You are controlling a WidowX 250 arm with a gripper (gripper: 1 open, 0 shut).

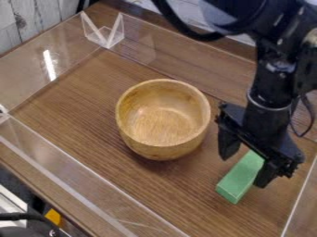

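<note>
My black gripper (257,148) is lowered on the right of the camera view, fingers open around the upper part of a green block (234,189). The block lies on the wooden table, partly hidden by the fingers. To the left sits an empty wooden bowl (162,121).
The wooden table (74,111) is mostly clear to the left. A small clear V-shaped object (99,32) stands at the upper left. An edge runs along the lower left.
</note>
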